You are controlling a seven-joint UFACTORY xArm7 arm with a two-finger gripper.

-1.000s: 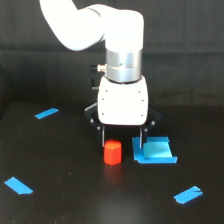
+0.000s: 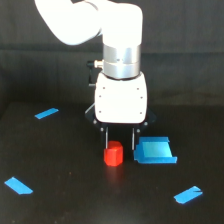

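A small red block [image 2: 114,154] stands on the dark table just below my gripper [image 2: 120,143]. The gripper points down from the white arm, its dark fingers apart. The left finger comes close to the block's upper left, while a dark gap shows between the block and the right finger. Whether either finger touches the block is hard to tell. Just to the right sits a small open blue box [image 2: 155,150], with no object visible inside.
Blue tape strips mark the table: one at back left [image 2: 47,113], one at front left [image 2: 18,186] and one at front right [image 2: 188,195]. The table front and left are otherwise clear.
My gripper has come down slightly toward the red block, and its fingers look closer together. The block appears slightly shifted to the right. The blue box has stayed put.
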